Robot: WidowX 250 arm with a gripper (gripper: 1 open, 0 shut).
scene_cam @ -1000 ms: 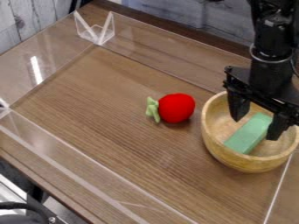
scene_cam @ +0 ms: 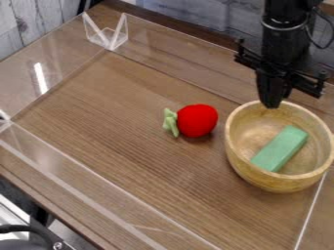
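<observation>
The black gripper [scene_cam: 274,78] is in the upper right of the camera view, above the back rim of a tan bowl [scene_cam: 245,162]. Its fingers point down and appear apart, though how far is hard to tell. A green block [scene_cam: 279,148] lies inside the bowl. A red round object with a green leafy top [scene_cam: 197,120] sits on the wooden table [scene_cam: 92,146], left of the bowl.
A small clear plastic object [scene_cam: 104,31] stands at the back left. The left and front of the table are otherwise clear. Clear plastic walls border the table at left and back.
The gripper has moved up and back, out of the bowl where it was over the green block. The block is now fully visible inside the bowl.
</observation>
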